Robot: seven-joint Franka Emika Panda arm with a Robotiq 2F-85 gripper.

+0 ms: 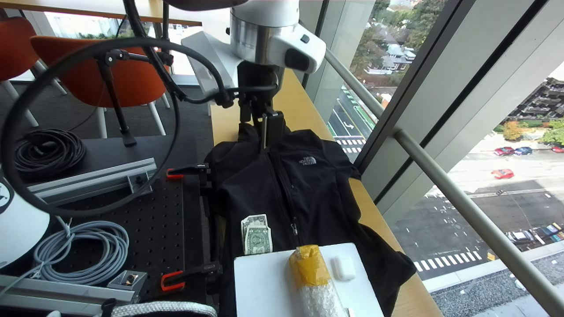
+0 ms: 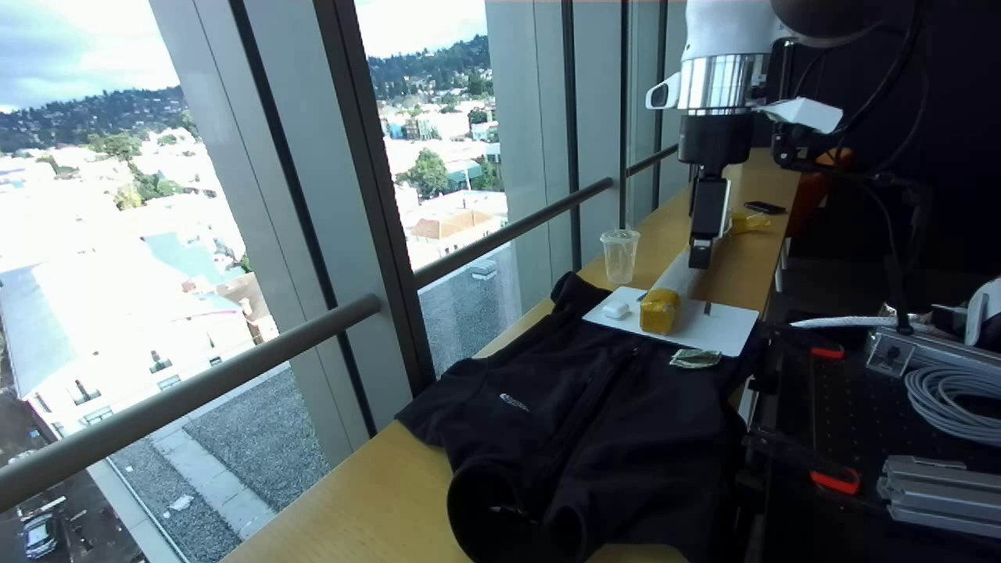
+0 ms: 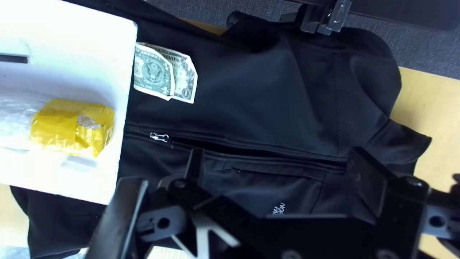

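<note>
A black jacket lies spread on the wooden counter, its logo and partly opened zipper facing up. Above it hangs my gripper, its two fingers wide apart with nothing between them. In the wrist view, jacket cloth and the zipper line show below the fingers. Two dollar bills rest on the jacket beside a white board. On that board lies a bubble-wrapped bundle with a yellow taped end. A small white case sits beside the bundle.
A clear plastic cup stands near the window rail. Clamps and a coiled grey cable occupy the black perforated table alongside. Bare counter shows by the jacket's collar end.
</note>
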